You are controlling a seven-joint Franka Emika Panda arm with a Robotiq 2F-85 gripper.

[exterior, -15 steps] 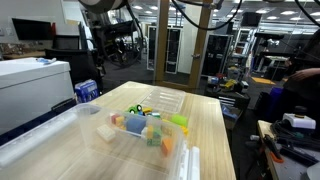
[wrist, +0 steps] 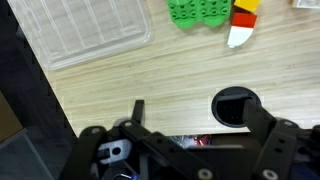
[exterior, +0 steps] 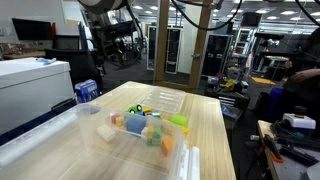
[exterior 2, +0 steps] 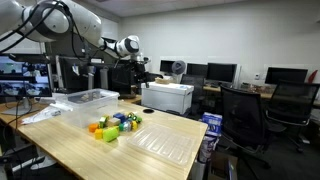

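My gripper stands open above the table, its two dark fingers [wrist: 138,112] wide apart with bare wood and a black round object showing between them. In the wrist view, a green bumpy piece [wrist: 198,11] lies at the top edge. Beside it is a block piece in yellow, red and white [wrist: 241,24]. A black round object [wrist: 231,105] lies near the right finger. In exterior view 2, several coloured blocks [exterior 2: 106,131] lie loose on the table. A clear bin [exterior: 103,128] in exterior view 1 stands in front of many of them, blurring their shapes.
A pale translucent tray [exterior 2: 166,143] lies flat on the table, showing at upper left in the wrist view. A blue box [exterior: 87,91] stands by the table edge. Bare wood [exterior 2: 88,158] is free around the blocks. Office chairs [exterior 2: 244,115] stand beyond the table.
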